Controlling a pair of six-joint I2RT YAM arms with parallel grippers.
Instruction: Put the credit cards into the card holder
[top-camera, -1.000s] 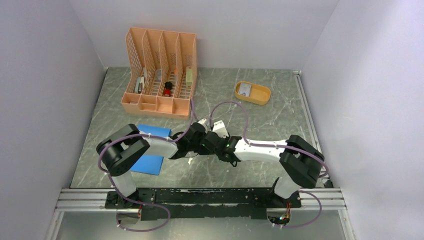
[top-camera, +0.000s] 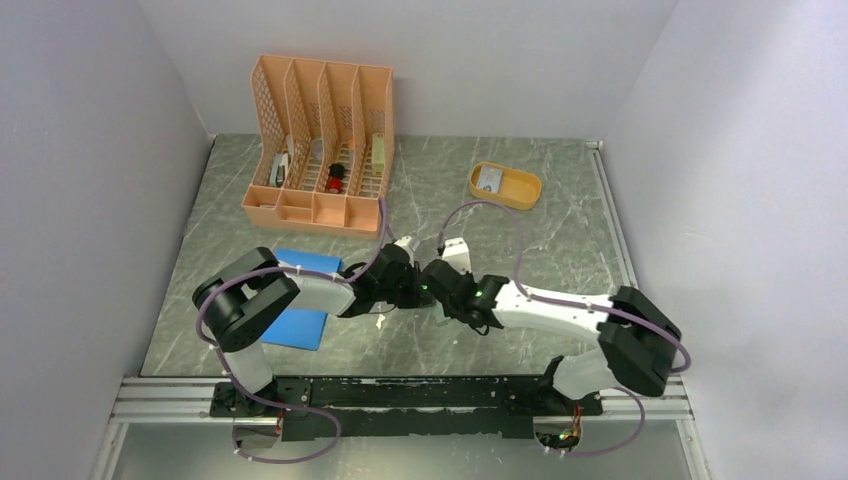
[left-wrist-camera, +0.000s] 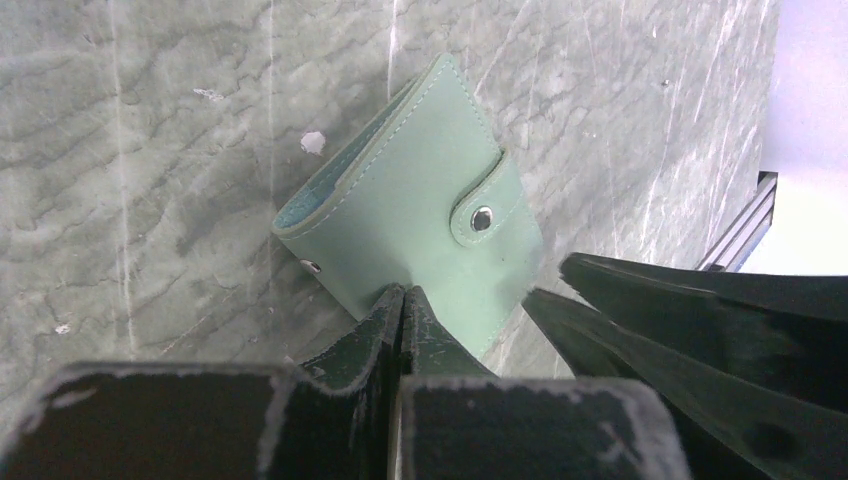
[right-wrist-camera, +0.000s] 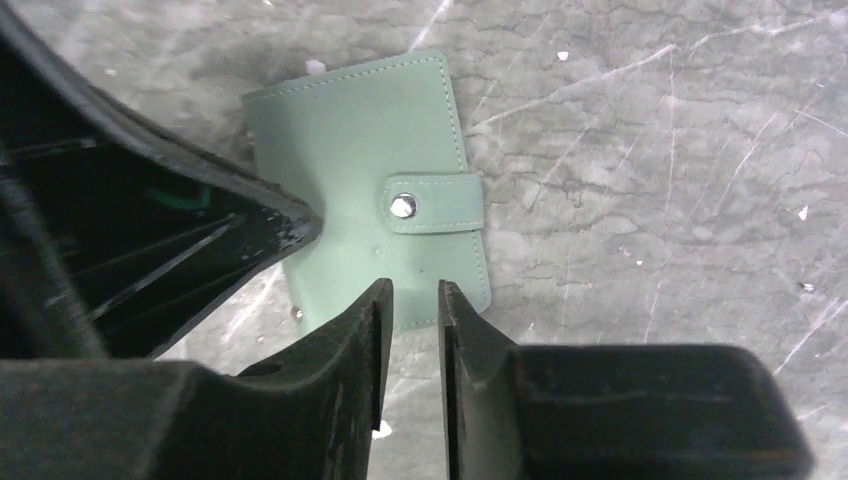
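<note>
A mint-green leather card holder (left-wrist-camera: 430, 180) with a snap strap (right-wrist-camera: 435, 203) lies on the grey marbled table, mostly hidden under both grippers in the top view. My left gripper is shut with its tips on the holder's lower side, seemingly pinching it. My right gripper is slightly open at the holder's front edge, nothing visible between its fingers. In the left wrist view its dark body reaches in from the right. No credit cards can be told for sure.
A peach organizer (top-camera: 330, 210) stands at the back left, a yellow tray (top-camera: 520, 190) with a pale item at back right. A blue mat (top-camera: 295, 330) lies under the left arm. Table at right is clear; walls bound the sides.
My right arm has shifted right and toward the front, slightly away from the left gripper, uncovering a bit of the card holder. The left arm has hardly moved.
</note>
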